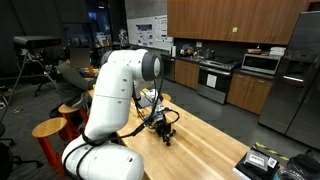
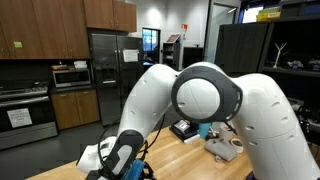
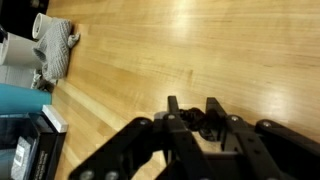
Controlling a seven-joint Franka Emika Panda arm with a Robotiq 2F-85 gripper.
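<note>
My gripper is shut on a small dark object in the wrist view. Only a brownish, shiny bit of it shows between the fingertips, too little to tell what it is. In exterior view 1 the gripper is low over the wooden table. Whether the object touches the tabletop cannot be told. The arm mostly covers the gripper in exterior view 2.
Bare wood surrounds the fingers. In the wrist view a grey cloth-like item, white cups and dark boxes line the left side. A dark box stands at the near right corner in exterior view 1; red stools lie off the left edge.
</note>
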